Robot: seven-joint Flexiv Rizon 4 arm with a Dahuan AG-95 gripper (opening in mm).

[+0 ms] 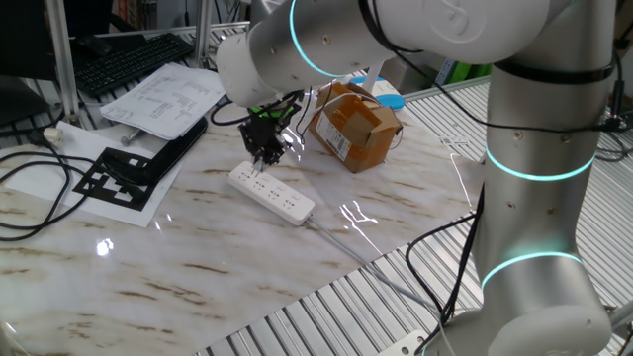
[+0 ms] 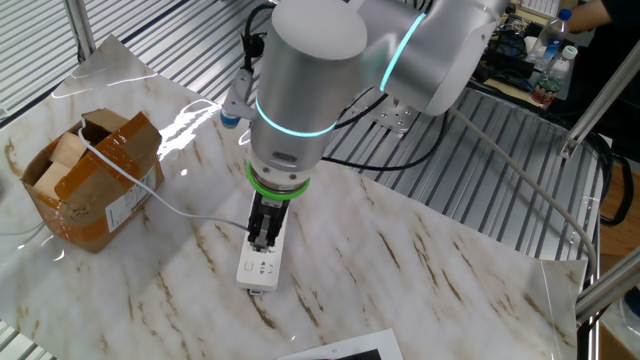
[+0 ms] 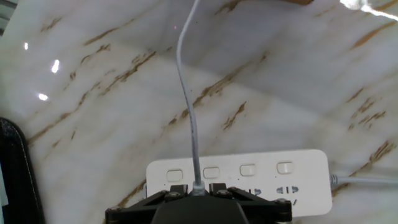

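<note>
A white power strip (image 1: pixel 271 194) lies flat on the marbled table, its sockets and switches facing up. My gripper (image 1: pixel 261 160) points down over the end of the strip away from its own cord. In the wrist view the gripper is shut on a plug (image 3: pixel 198 186), of which only the grey cable end shows between the fingertips. From it a thin grey cable (image 3: pixel 188 93) runs off across the table. Seen from the other side, the fingers (image 2: pixel 264 232) cover part of the strip (image 2: pixel 259 268). Whether the prongs sit in a socket is hidden.
An open cardboard box (image 2: pixel 95 190) stands near the strip, with the grey cable passing over it. A black-and-white marker sheet (image 1: pixel 119 183), a black case (image 1: pixel 168 158) and papers (image 1: pixel 163 99) lie at the left. The front of the tabletop is clear.
</note>
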